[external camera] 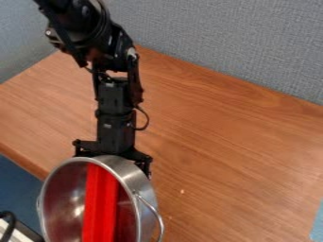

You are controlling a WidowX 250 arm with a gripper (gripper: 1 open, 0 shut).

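A steel pot [128, 180] with a wire side handle sits at the bottom of the view, very near the camera, with a bright red elongated object [100, 208] inside it. My black gripper [113, 161] is just behind the pot's far rim, its lower part hidden by the pot, so whether its fingers hold the rim or are open cannot be seen.
The wooden table [233, 132] is clear to the right and behind the arm. A grey wall [240, 38] runs along the back. A white and black item [13, 232] shows at the lower left corner.
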